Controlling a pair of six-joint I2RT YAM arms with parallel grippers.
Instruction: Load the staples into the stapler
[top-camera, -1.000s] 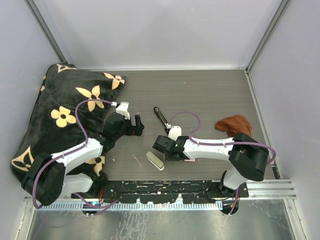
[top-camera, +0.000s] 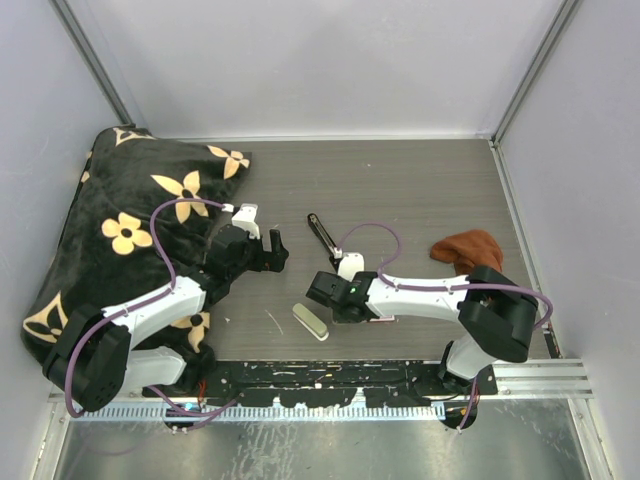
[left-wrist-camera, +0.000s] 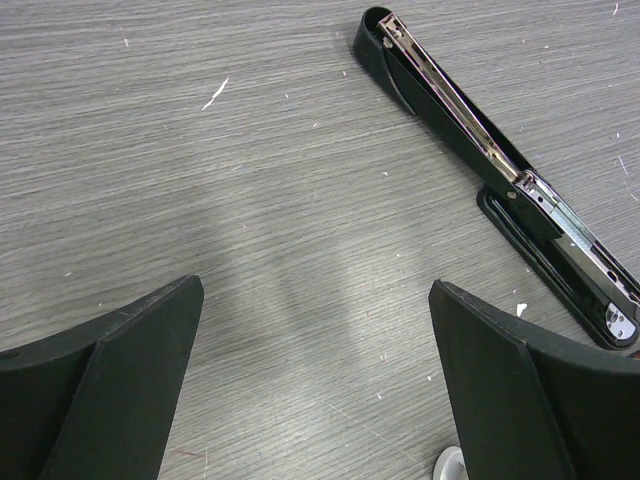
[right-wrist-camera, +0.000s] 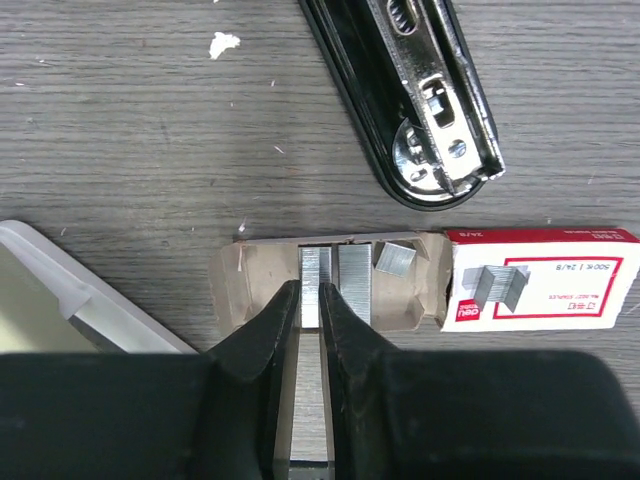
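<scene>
The black stapler (top-camera: 322, 233) lies opened out on the table, its metal channel (left-wrist-camera: 445, 90) showing in the left wrist view. Its rounded base end (right-wrist-camera: 425, 180) is above the staple box in the right wrist view. From the red-and-white box (right-wrist-camera: 550, 265) a cardboard tray (right-wrist-camera: 265, 270) is slid out, holding silver staple strips (right-wrist-camera: 355, 280) and a short loose piece (right-wrist-camera: 396, 259). Down in the tray, my right gripper is shut on one staple strip (right-wrist-camera: 312, 263). My left gripper hangs open left of the stapler, nothing between its fingers.
A pale, white-edged item (top-camera: 310, 321) lies just left of the right gripper. A brown cloth (top-camera: 468, 249) is at the right, and a dark flowered blanket (top-camera: 120, 220) covers the left side. The table's back area is clear.
</scene>
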